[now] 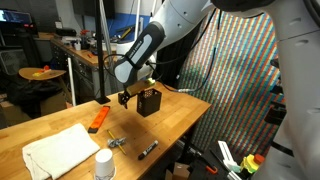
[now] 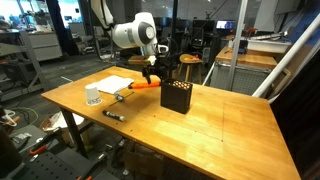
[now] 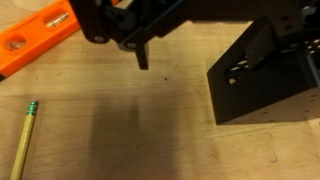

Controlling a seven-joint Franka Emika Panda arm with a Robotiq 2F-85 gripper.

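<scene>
A black box with an open top [image 1: 149,102] stands on the wooden table, and the second exterior view shows the same box [image 2: 177,99] with perforated sides. Just to its left in the first exterior view hangs my gripper [image 1: 126,98], low above the tabletop. In the wrist view the gripper has its fingers well apart, with bare wood between them. One finger overlaps the dark box [image 3: 265,95] at the right side of that view; contact cannot be judged. An orange level [image 3: 38,38] lies at the upper left there, with a yellow pencil [image 3: 24,140] below.
A white cloth [image 1: 60,152] and a white cylinder [image 1: 104,163] occupy the table's left part. Near the front lie a small tool [image 1: 115,142] and a dark marker-like item [image 1: 148,150]. Beyond the box, the table [image 2: 235,125] is clear.
</scene>
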